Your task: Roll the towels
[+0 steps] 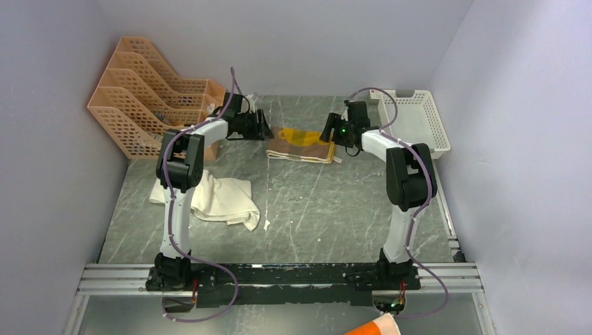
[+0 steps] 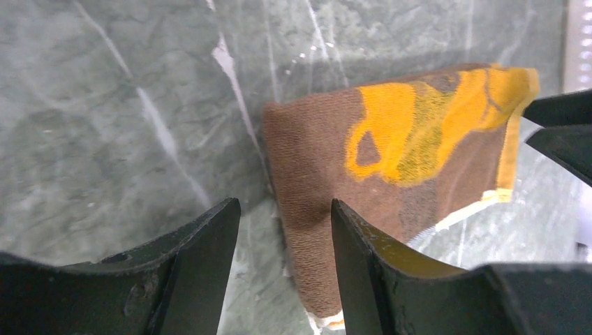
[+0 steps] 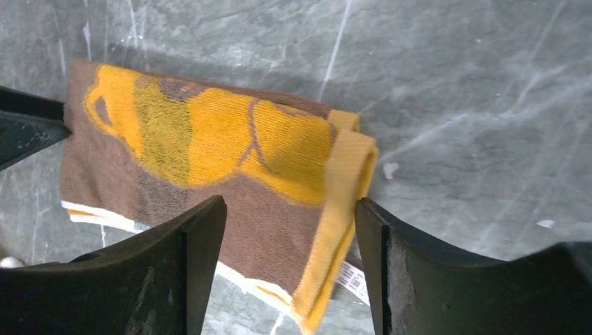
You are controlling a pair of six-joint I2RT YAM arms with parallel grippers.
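A brown and yellow towel [image 1: 299, 148] lies folded flat at the back middle of the table. My left gripper [image 1: 264, 125] is over its left end; in the left wrist view its parted fingers straddle the brown folded edge [image 2: 300, 174]. My right gripper [image 1: 330, 129] is over the right end; in the right wrist view the yellow folded edge [image 3: 345, 181] lies between its parted fingertips. Both grippers stand open. A white towel [image 1: 223, 202] lies crumpled at the left front.
An orange tiered rack [image 1: 129, 98] stands at the back left, and a white basket [image 1: 438, 122] at the back right. The table [image 1: 321, 216] is bare at front middle and right.
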